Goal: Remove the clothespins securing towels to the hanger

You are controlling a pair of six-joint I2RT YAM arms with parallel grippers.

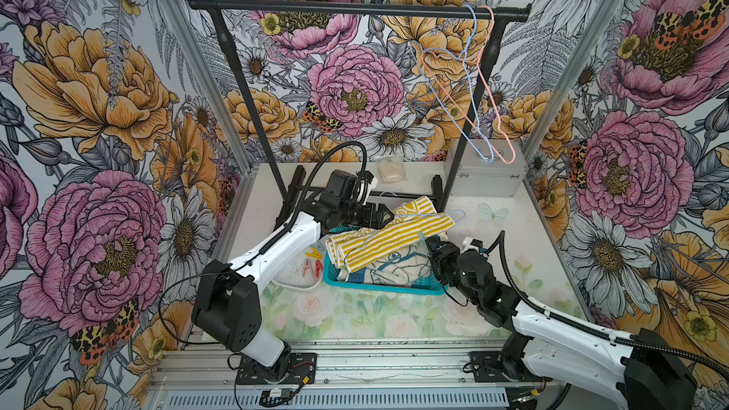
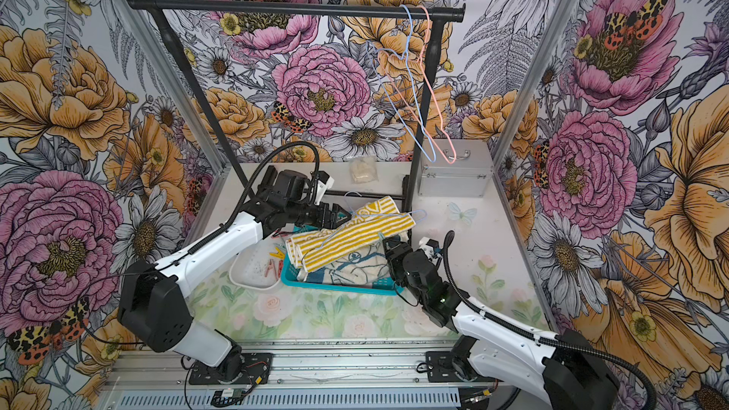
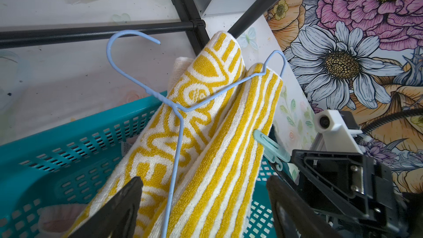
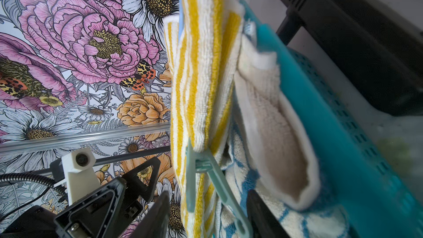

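A yellow-and-white striped towel (image 3: 224, 167) drapes over a blue hanger (image 3: 174, 167) in the teal basket (image 3: 88, 149). One mint-green clothespin (image 4: 207, 171) is clipped on the towel's edge in the right wrist view; its handles spread toward the camera. My right gripper stands part open around those handles, its fingers on either side; contact cannot be told. Above the hanger and towel, my left gripper is open, with no grip on either. The left wrist view also shows the clothespin (image 3: 271, 147) just ahead of the right gripper.
Beside the basket's left side sits a white tray (image 1: 297, 279) with several clothespins. A blue-and-white towel (image 1: 398, 267) lies inside the basket. The black rack (image 1: 357, 7) rises behind, bearing empty hangers (image 1: 486, 91) at its right end. A grey box (image 1: 487, 171) stands at the back right.
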